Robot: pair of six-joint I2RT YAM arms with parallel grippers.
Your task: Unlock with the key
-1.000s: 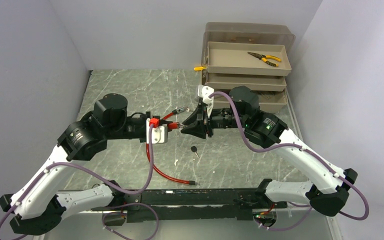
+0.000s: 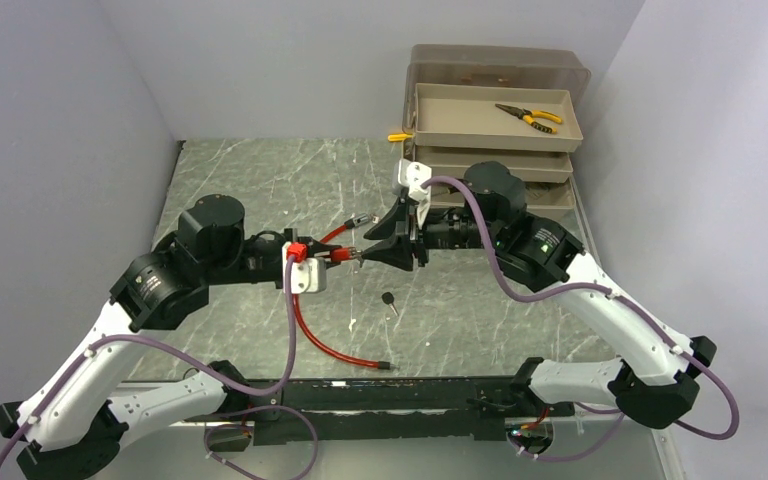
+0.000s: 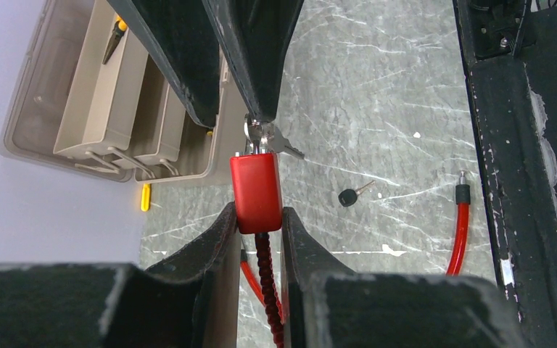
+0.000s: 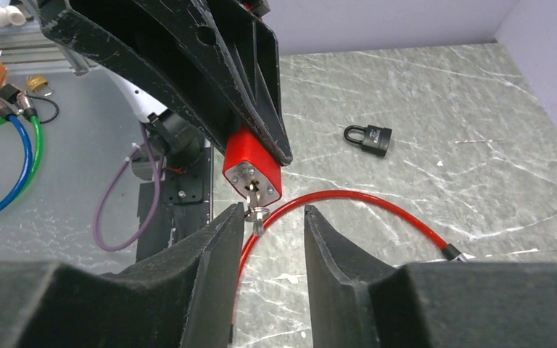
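Observation:
A red padlock [image 3: 257, 190] with a cord below it is clamped in my left gripper, its keyhole end facing my right gripper. A silver key [image 4: 256, 216] stands in that end, between the right fingertips as seen from the right wrist. My right gripper is part open around the key; whether it touches it I cannot tell. A black-headed key [image 3: 348, 197] lies on the marble top below. A black padlock [image 4: 376, 140] also lies there.
A red lock cable lies on the work surface. Stacked beige trays [image 2: 490, 137] with pliers [image 2: 528, 115] stand at the back right. The black front rail [image 2: 420, 390] edges the surface.
My left arm has shifted slightly left since a second ago, the red padlock with it. My right gripper has moved a little, its fingers near the key throughout.

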